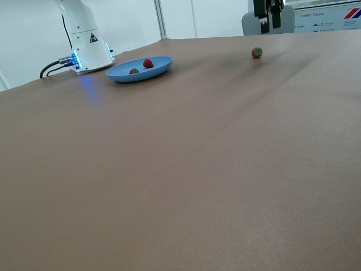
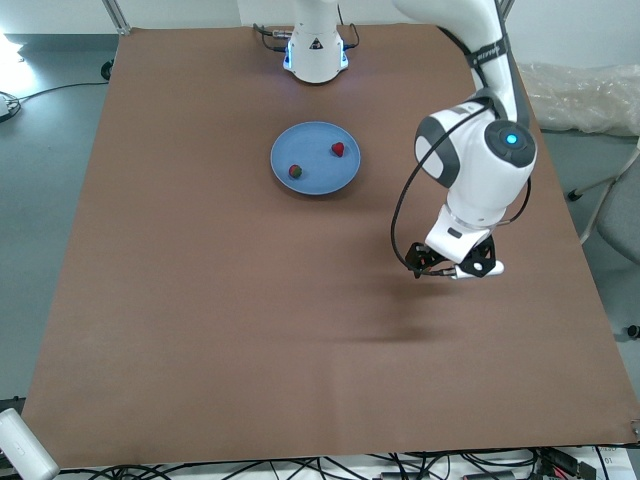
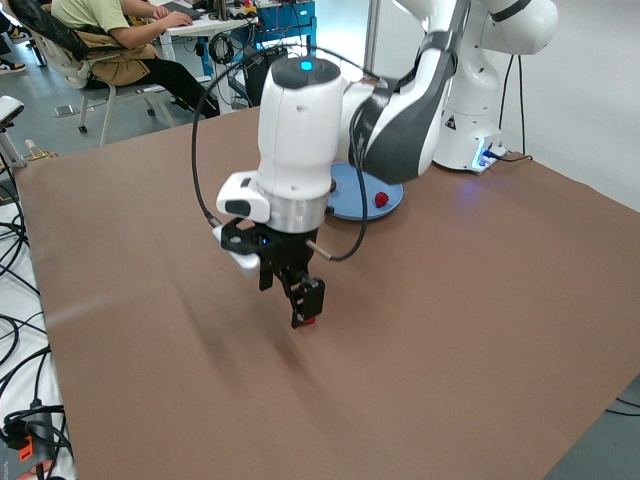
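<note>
A strawberry [image 1: 256, 53] lies on the brown table [image 1: 186, 169]; in the right view only a red bit [image 3: 310, 321] shows beneath my gripper, and in the left view the arm hides it. My black gripper [image 1: 268, 25] hangs above the strawberry in the top view, apart from it, with a gap between its two visible black parts; whether it is open is unclear. The blue plate [image 2: 315, 175] holds two strawberries, one at right [image 2: 338, 149] and one at left [image 2: 295, 171].
My white robot base [image 2: 316, 55] with cables stands at the back edge beyond the plate. The rest of the tabletop is bare. Cables [image 3: 20, 260] run along the table's side, and a person [image 3: 120, 25] sits at a desk beyond it.
</note>
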